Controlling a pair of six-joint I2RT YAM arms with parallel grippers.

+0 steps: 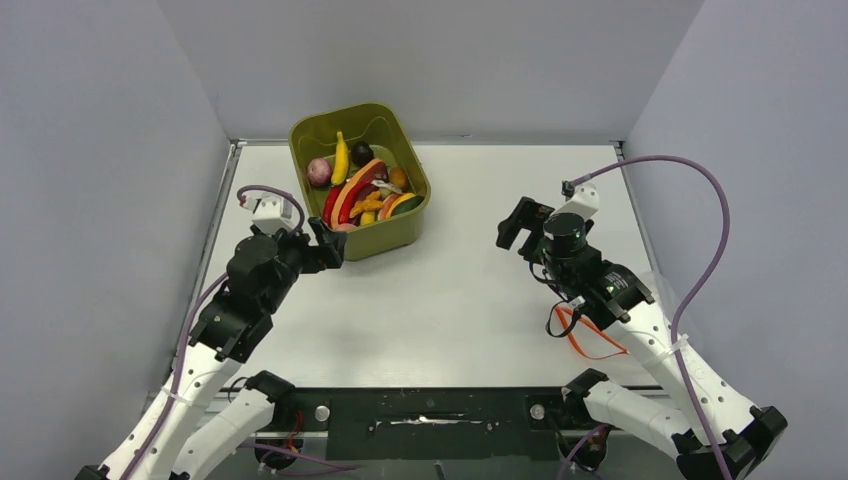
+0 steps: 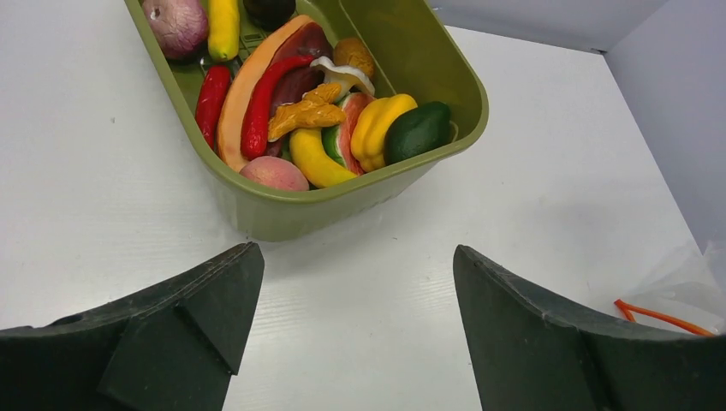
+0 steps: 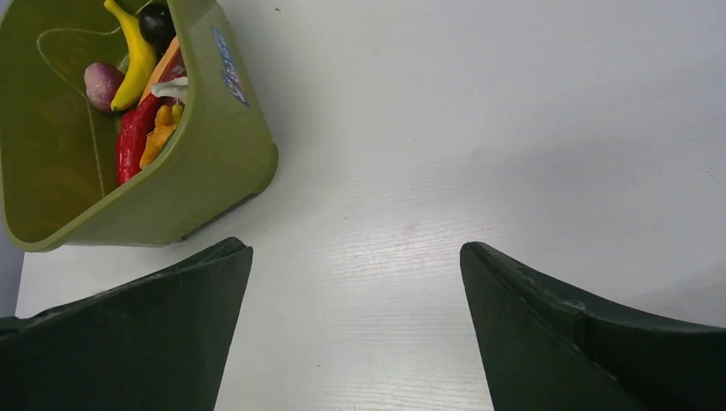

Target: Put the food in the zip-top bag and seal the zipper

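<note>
A green bin (image 1: 390, 235) at the back left holds mixed food, including a banana (image 1: 340, 157), red peppers (image 2: 265, 103), a yellow pepper (image 2: 381, 128) and an avocado (image 2: 418, 130). A clear bag with an orange zipper strip (image 2: 668, 316) lies at the table's right, partly behind the right arm. My left gripper is open and empty, just in front of the bin. My right gripper is also open and empty, over the table to the right of the bin.
The white table (image 1: 440, 320) is bare in the middle and back right. Grey walls enclose it at the left, back and right.
</note>
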